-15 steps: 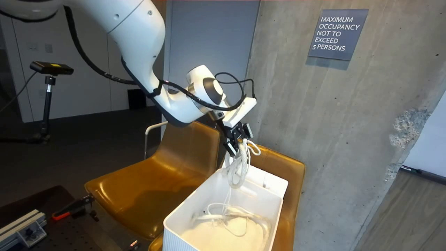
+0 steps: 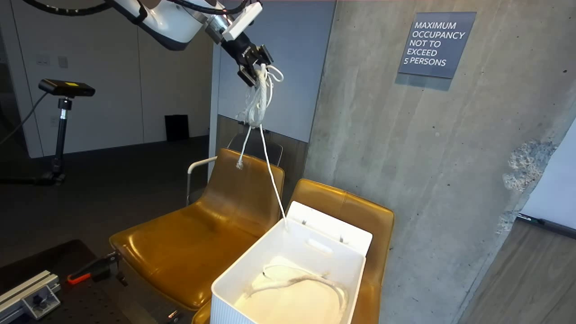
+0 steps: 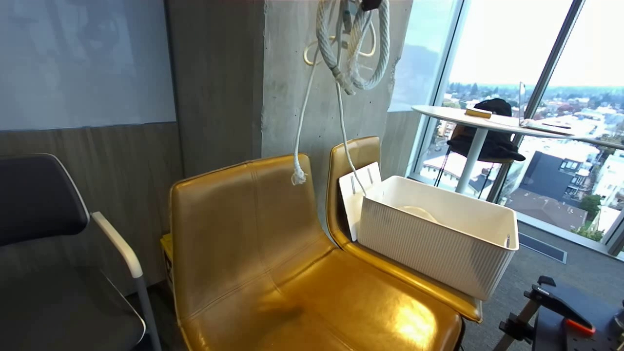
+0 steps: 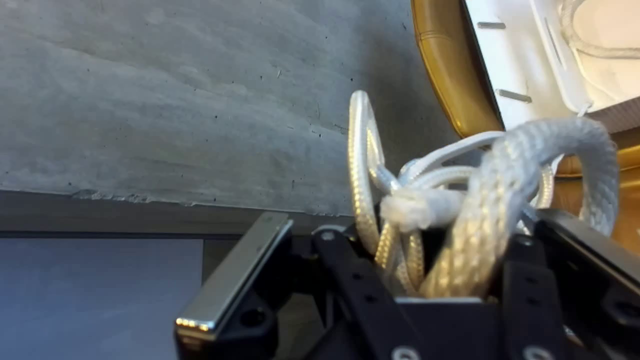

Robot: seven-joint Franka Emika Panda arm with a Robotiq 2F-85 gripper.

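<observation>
My gripper (image 2: 257, 65) is high above and to the left of the bin in exterior view 1, shut on a bundle of white rope (image 2: 261, 100). Thick and thin loops of this rope (image 4: 507, 186) bulge up at the fingers in the wrist view. Two thin strands dangle below the bundle: one ends free in a frayed tip (image 2: 240, 164), the other runs down to the far edge of the white bin (image 2: 221, 285). Inside the bin lies more pale rope (image 2: 302, 279). Exterior view 2 has the bundle (image 3: 383, 41) at its top edge, with most of the gripper out of frame.
The bin rests on a tan leather chair, its white lid (image 2: 330, 227) standing behind it against the backrest. A second tan chair (image 2: 189, 237) is to its left. A concrete wall (image 2: 432, 162) rises behind. A dark table holding a clamp (image 2: 92, 270) occupies the near left corner.
My gripper has risen and shifted left, carrying the rope bundle out from just over the bin. A thin strand now stretches between bundle and bin, and less rope is visible inside.
</observation>
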